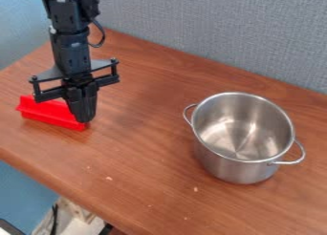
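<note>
My black gripper [80, 107] is low over the left side of the wooden table, its tip at the right part of a red elongated block [44, 110] lying on the tabletop. The fingers hide part of the block, and I cannot tell whether they are open or shut on it. A steel pot [236, 145] with two side handles stands upright on the right, well apart from the gripper.
The middle and back of the wooden table [153, 81] are clear. A textured grey wall [217, 38] runs behind it. The table's left edge drops away at the lower left, where cables show.
</note>
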